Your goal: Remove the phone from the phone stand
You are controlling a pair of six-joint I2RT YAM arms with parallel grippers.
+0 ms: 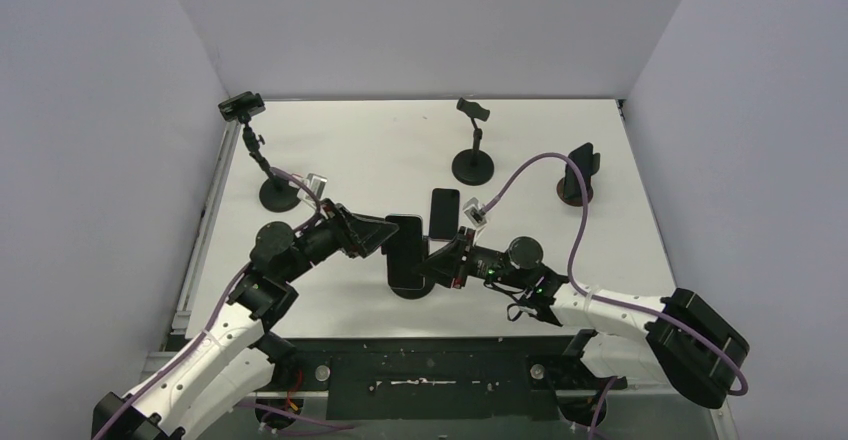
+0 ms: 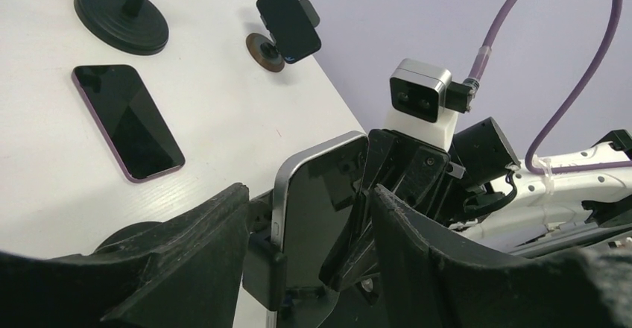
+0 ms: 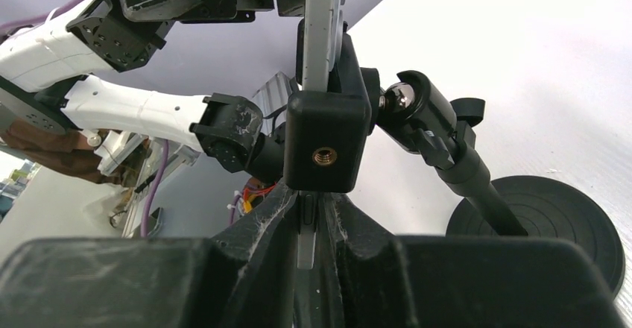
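The dark phone (image 1: pixel 405 253) stands upright in its stand, whose round base (image 1: pixel 411 291) shows below it in the top view. A black clamp block (image 3: pixel 328 142) still grips the phone's side edge. My right gripper is shut on the phone's edge (image 3: pixel 306 242), just below that block. From the other side comes my left gripper, its fingers (image 2: pixel 212 227) spread apart, with the phone (image 2: pixel 317 194) and clamp block (image 2: pixel 264 272) seen beyond and between them. Whether the left fingers touch anything cannot be told.
A second phone (image 1: pixel 444 214) lies flat behind the stand. Other stands (image 1: pixel 473 165) stand at the back middle and left; one holding a phone (image 1: pixel 579 172) is at the back right. The table's back middle has a stand on it.
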